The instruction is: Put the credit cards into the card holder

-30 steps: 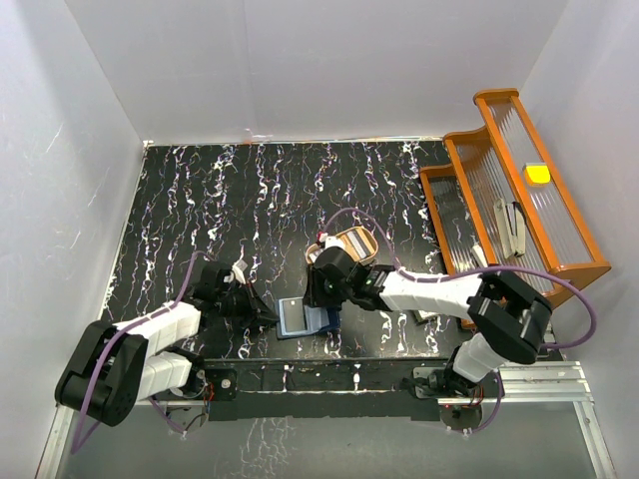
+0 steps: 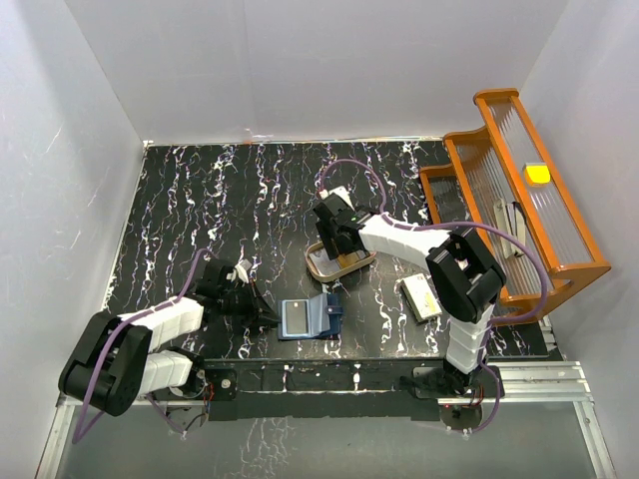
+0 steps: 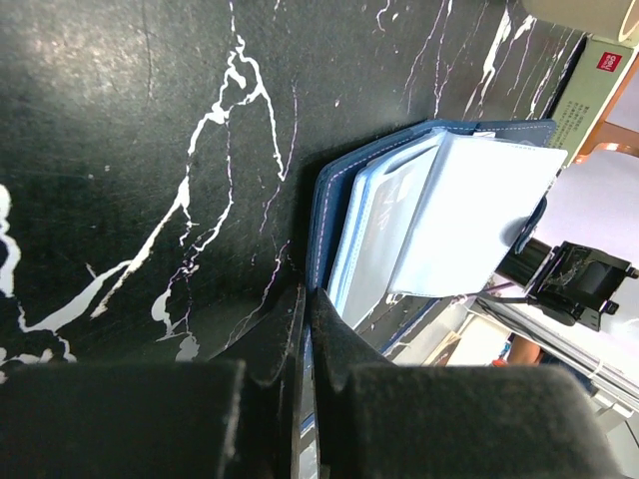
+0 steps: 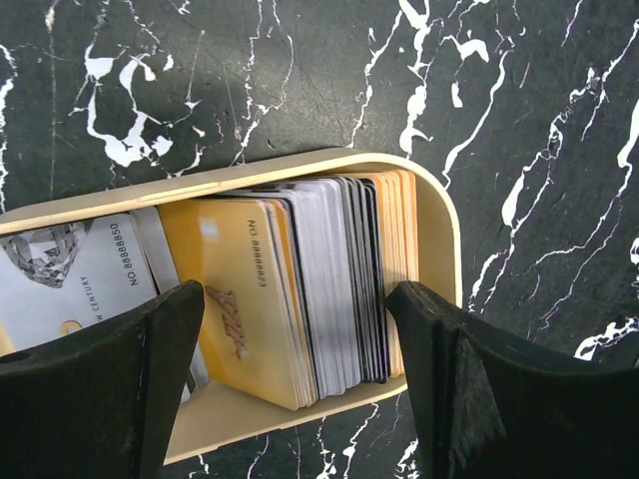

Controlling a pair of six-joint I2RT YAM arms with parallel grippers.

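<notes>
A blue card holder [image 2: 298,317] lies open near the front edge, its clear sleeves [image 3: 469,210] showing in the left wrist view. My left gripper is shut at the holder's edge, nothing visible between its fingers. My right gripper is open over a cream box [image 4: 230,421] of upright cards, with gold, white and dark card edges [image 4: 334,279] packed between and below its fingers; whether it touches them I cannot tell for sure.
A wooden shelf [image 2: 529,200] with a yellow item [image 2: 536,174] stands on the right. A pale box [image 2: 421,297] lies right of the holder. The back left of the dark table is clear.
My right gripper has moved from over the card holder back and to the right, to the box of cards, uncovering the holder. My left arm has hardly moved.
</notes>
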